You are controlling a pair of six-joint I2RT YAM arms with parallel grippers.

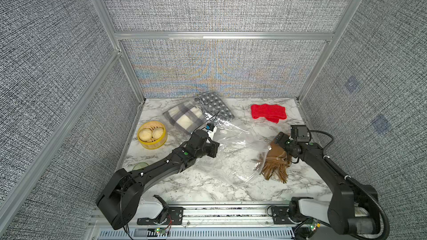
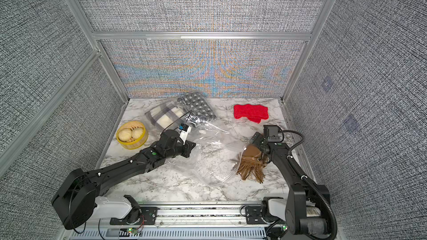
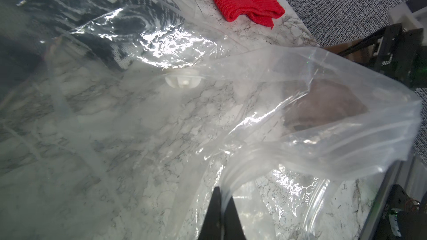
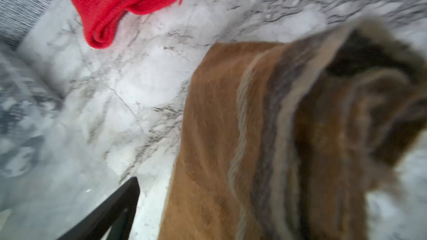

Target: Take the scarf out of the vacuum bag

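A brown fringed scarf (image 1: 273, 162) lies at the right, just past the mouth of the clear vacuum bag (image 1: 235, 160), its striped folds close up in the right wrist view (image 4: 213, 129). My left gripper is shut on a crumpled edge of the bag, which stretches rightward from it. My right gripper (image 1: 279, 138) is over the scarf's back end; one dark finger (image 4: 111, 209) shows at the lower left of the right wrist view, and the fingers look open.
Bagged plaid (image 1: 184, 115) and patterned (image 1: 213, 104) cloths lie at the back centre. A red knit piece (image 1: 267, 112) is at the back right, a steamer of buns (image 1: 152, 134) at the left. Bare marble shows at the front.
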